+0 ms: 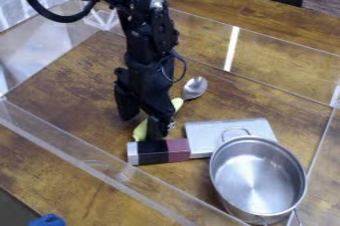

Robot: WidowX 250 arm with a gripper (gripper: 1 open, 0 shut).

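Observation:
My black gripper is low over the wooden table, its open fingers down around a pale yellow-green elongated object, which is partly hidden behind it. A block with dark and pinkish sections lies just in front of the gripper. A metal spoon lies behind and to the right, its lower part partly hidden.
A grey board and a steel pot sit at the right. A clear plastic barrier runs along the front. The left of the wooden surface is clear. A blue object is at the bottom left corner.

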